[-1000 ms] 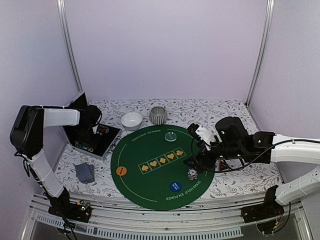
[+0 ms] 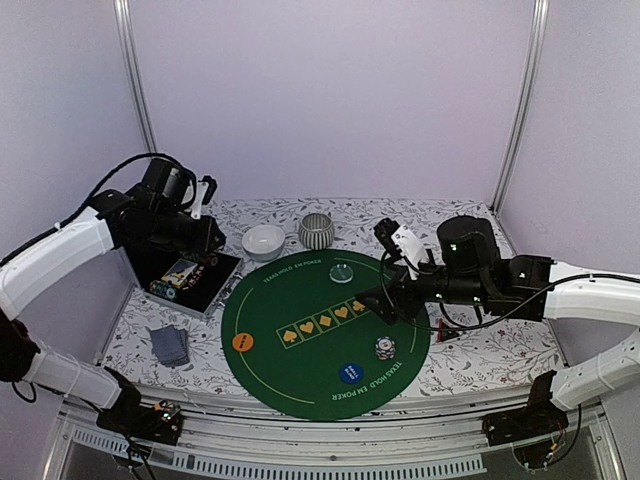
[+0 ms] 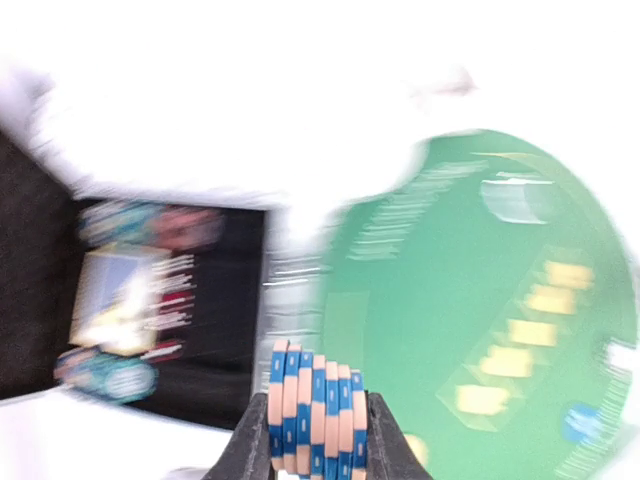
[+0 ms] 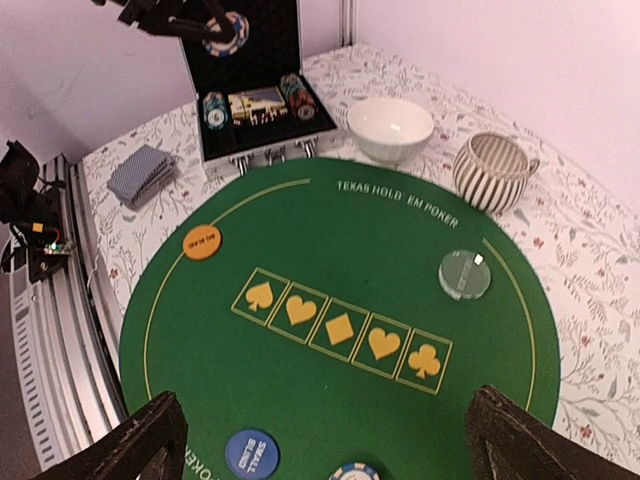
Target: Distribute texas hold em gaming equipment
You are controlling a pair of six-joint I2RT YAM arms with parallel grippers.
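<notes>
A stack of blue-and-peach chips [image 3: 317,410] is clamped in my left gripper, which hangs above the open case [image 2: 212,297] at the left. Inside the case are more chips and a card box [image 4: 257,104]. Over the right part of the round green mat [image 2: 275,372] my right gripper stands open, nothing between its fingers. Below it, a chip stack [image 2: 385,347] sits on the mat, cut off in the right wrist view. The blue small blind button [image 4: 251,454], the orange button [image 4: 202,242] and a clear disc [image 4: 465,274] also lie there.
A white bowl [image 2: 263,242] and a striped cup [image 2: 316,231] stand behind the mat. A grey-blue block [image 2: 169,345] lies left of the mat, in front of the case. The mat's middle is clear.
My left gripper has risen out of the case with the chips, and its arm has swung up and right. The right arm has shifted slightly up and left.
</notes>
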